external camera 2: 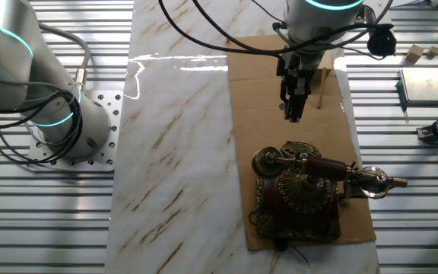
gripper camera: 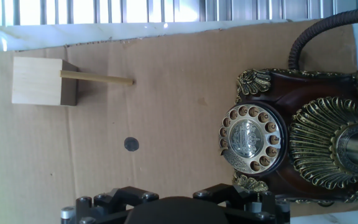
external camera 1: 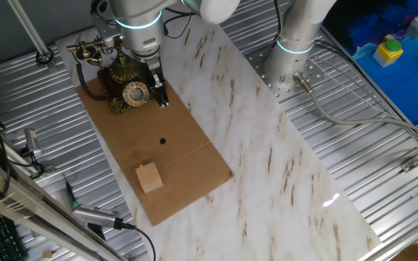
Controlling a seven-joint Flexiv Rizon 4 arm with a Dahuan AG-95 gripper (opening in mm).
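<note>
An ornate dark-red and brass rotary telephone (external camera 1: 124, 80) stands on a flat cardboard sheet (external camera 1: 125, 134). Its handset (external camera 2: 322, 167) rests across the top, and its dial (gripper camera: 246, 138) faces the bare part of the sheet. A pale wooden block (gripper camera: 37, 81) with a thin stick (gripper camera: 98, 78) jutting from one side sits towards the sheet's other end. My gripper (external camera 1: 163, 104) hangs above the cardboard beside the telephone, apart from both telephone and block. Its black linkages show along the bottom of the wrist view; how its fingertips stand is unclear, and nothing held is visible.
A dark round spot (gripper camera: 131, 144) marks the cardboard between block and telephone. The marble-patterned tabletop (external camera 1: 267, 167) is clear on the robot-base side. A coiled cord (gripper camera: 316, 37) curves off the telephone. Tools and small items lie on the slatted metal surface beyond the sheet.
</note>
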